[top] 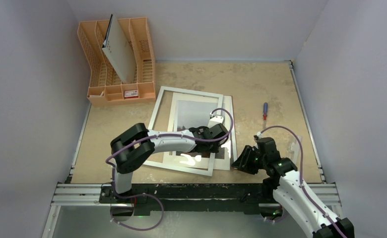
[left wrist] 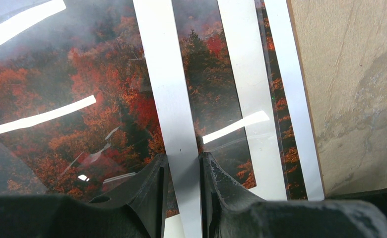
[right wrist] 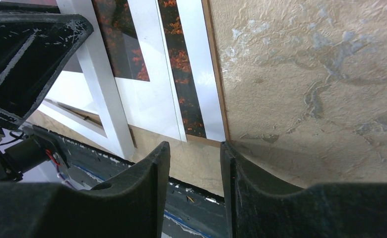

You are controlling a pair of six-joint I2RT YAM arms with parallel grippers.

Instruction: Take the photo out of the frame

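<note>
A white picture frame (top: 157, 106) lies askew over a white mat (left wrist: 241, 59) and an autumn forest photo (left wrist: 97, 84) under glossy glazing. My left gripper is down at the frame's right bar (left wrist: 169, 79), one finger on each side of that white strip; whether it grips it cannot be made out. My right gripper stands part open at the near right corner of the stack (right wrist: 206, 114), its fingertips beside the bottom edge. No object shows clearly between them.
An orange organizer (top: 97, 94) with a white board stands at the back left. A screwdriver (top: 265, 110) and a clear item (top: 294, 148) lie on the right. The table's back right is clear; grey walls bound it.
</note>
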